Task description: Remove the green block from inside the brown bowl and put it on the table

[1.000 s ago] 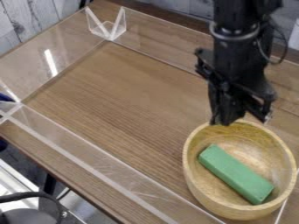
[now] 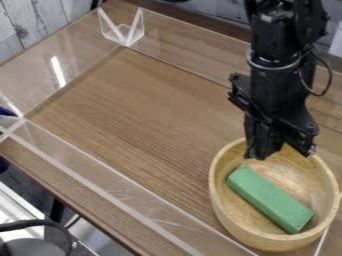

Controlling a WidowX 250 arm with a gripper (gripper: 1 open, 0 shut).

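A green block (image 2: 270,200) lies slanted on the floor of the round brown bowl (image 2: 222,203), at the lower right of the table. Over the bowl's far rim hangs the black arm, its gripper (image 2: 259,150) pointing down. The fingertips are above the bowl's far part, beyond the block's upper end and apart from it. From this angle the two fingers look close together and dark, so the gap between them cannot be made out. No object shows in the gripper.
The wooden table (image 2: 134,105) is bare to the left of the bowl and beyond it. A clear rim (image 2: 100,185) runs along its left and front edges. A clear bracket (image 2: 122,29) stands at the far left edge.
The arm and gripper have come lower and a little nearer the bowl, with the gripper's dark tips now overlapping its far rim. Block and bowl have not moved.
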